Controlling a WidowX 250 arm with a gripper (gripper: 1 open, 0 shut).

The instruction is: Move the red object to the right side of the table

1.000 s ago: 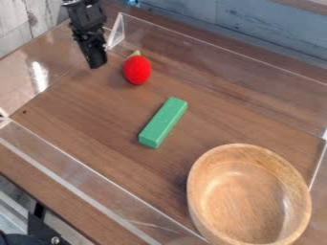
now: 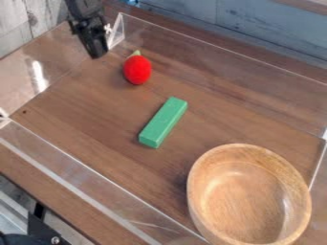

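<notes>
The red object (image 2: 138, 69), rounded with a small pale green tip at its top, lies on the brown wooden table (image 2: 96, 110) toward the back left. My dark gripper (image 2: 99, 54) hangs to the left of it and slightly farther back, apart from it. The fingers are small and blurred, so whether they are parted cannot be made out. Nothing shows held below them.
A green block (image 2: 163, 122) lies near the middle of the table. At the front right stands an empty wooden bowl (image 2: 205, 196). Clear low walls edge the table. The back right stretch of the tabletop is bare.
The gripper has shifted slightly up in the view. The red object, block and bowl have stayed in place.
</notes>
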